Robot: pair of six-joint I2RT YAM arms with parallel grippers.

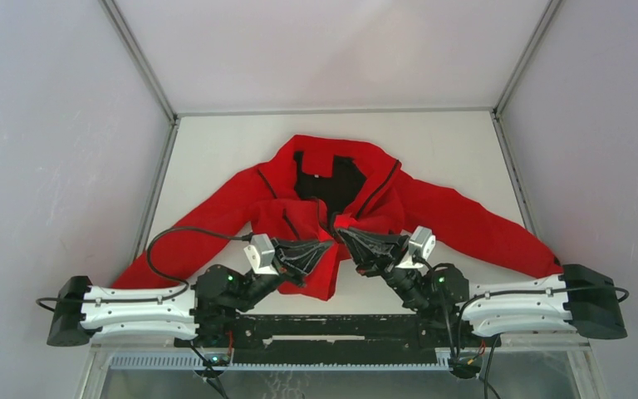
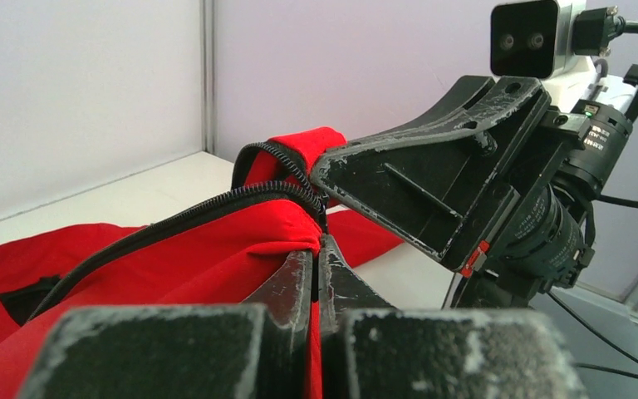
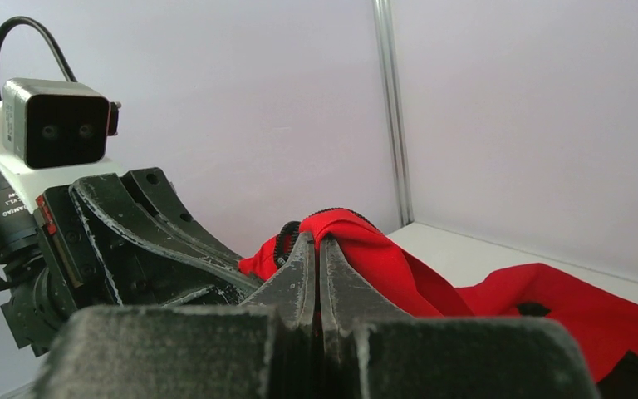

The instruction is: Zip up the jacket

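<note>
A red jacket [image 1: 457, 214] with a black lining lies spread on the table, its front bottom edges lifted toward me. In the left wrist view, my left gripper is shut on the red fabric just beside the black zipper tape [image 2: 216, 204]. My right gripper is likewise shut on red cloth of the other front edge, with a bit of black zipper [image 3: 286, 243] showing beside its fingertips. Both grippers stand almost tip to tip in the top view, the two zipper edges close together. The slider and the zipper's bottom end cannot be made out.
The white table [image 1: 224, 137] is bare behind the jacket. The sleeves reach out to both sides, partly under the arms. Walls enclose the left, right and back. The two grippers leave little room between them.
</note>
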